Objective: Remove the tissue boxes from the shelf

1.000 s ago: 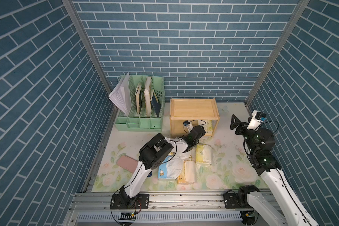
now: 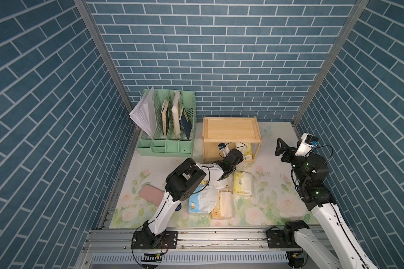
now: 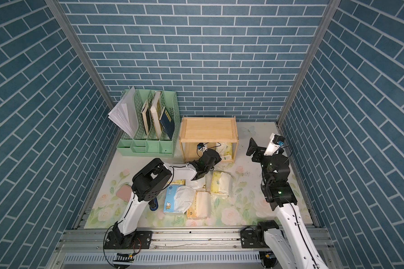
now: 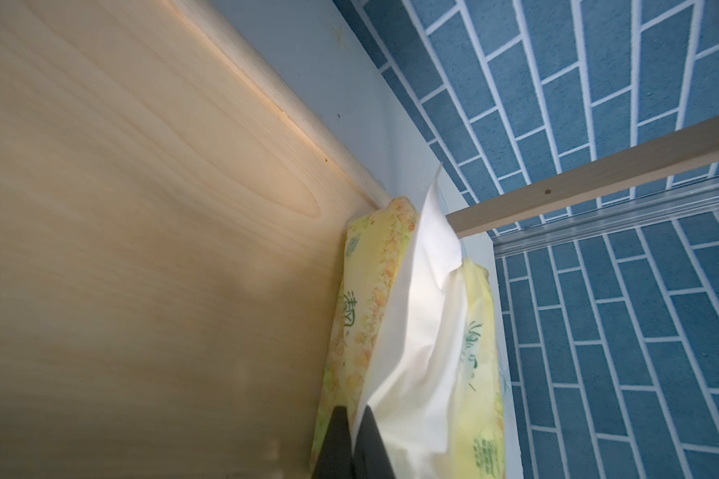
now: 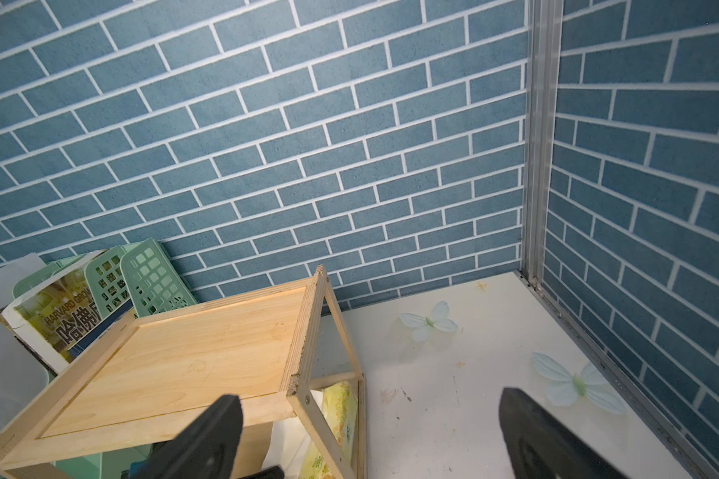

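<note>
The wooden shelf stands at the back middle. Inside it, near its right side, a yellow tissue pack rests with a white tissue sticking out of it. My left gripper reaches into the shelf, its slim fingers shut on that white tissue; the arm partly hides the pack from above. On the table in front lie a blue tissue pack, an orange tissue pack and a yellow-white tissue pack, with more packaging partly under the left arm. Right of the shelf, my right gripper is open and empty.
A green file rack with papers and books stands left of the shelf. A pink flat item lies front left. Bare table spreads to the right of the shelf. The shelf's top board and posts enclose the left gripper.
My left arm has shifted very slightly to the left, its gripper still inside the shelf. The right arm has moved only a touch. The packs on the table have not moved.
</note>
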